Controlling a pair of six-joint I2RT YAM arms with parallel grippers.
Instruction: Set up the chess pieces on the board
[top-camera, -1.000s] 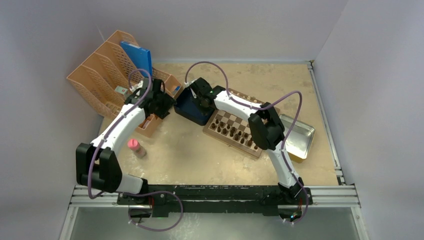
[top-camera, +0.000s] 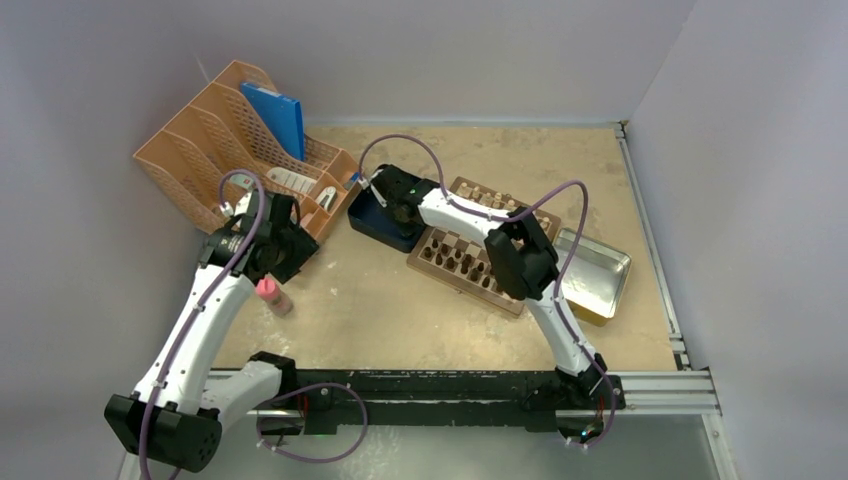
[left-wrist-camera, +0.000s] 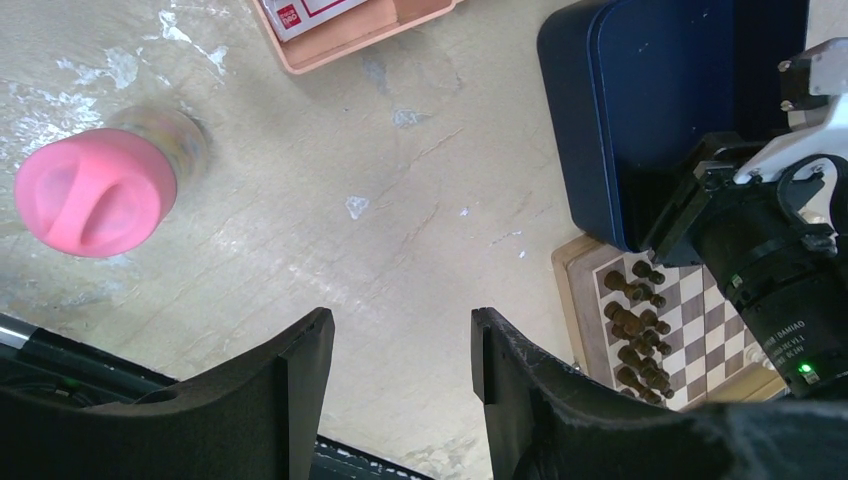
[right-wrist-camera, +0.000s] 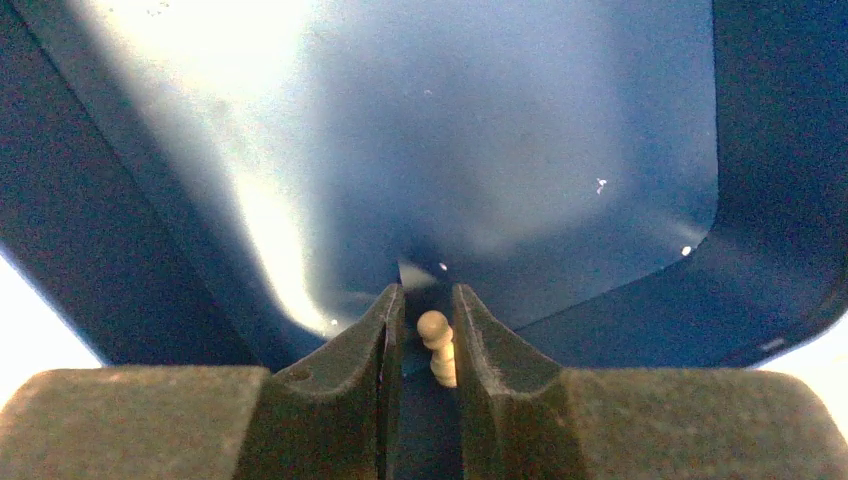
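In the blue bin (top-camera: 368, 216) my right gripper is lowered over a pale chess piece (right-wrist-camera: 433, 327), part open, the piece lying between or just beyond its fingertips; I cannot tell if they touch it. The chessboard (top-camera: 450, 240) beside the bin carries rows of dark pieces (left-wrist-camera: 625, 320) and pale pieces (top-camera: 475, 195), partly hidden by the right arm. My left gripper stands open with nothing between its fingers, over bare table near the pink-lidded bottle (left-wrist-camera: 93, 190).
A peach organizer (top-camera: 175, 150) with a blue folder (top-camera: 272, 115) fills the back left. A metal tray (top-camera: 595, 275) lies right of the board. The front middle of the table is clear.
My left arm has pulled back toward the front left, away from the bin and organizer. My right arm has shifted slightly left over the bin.
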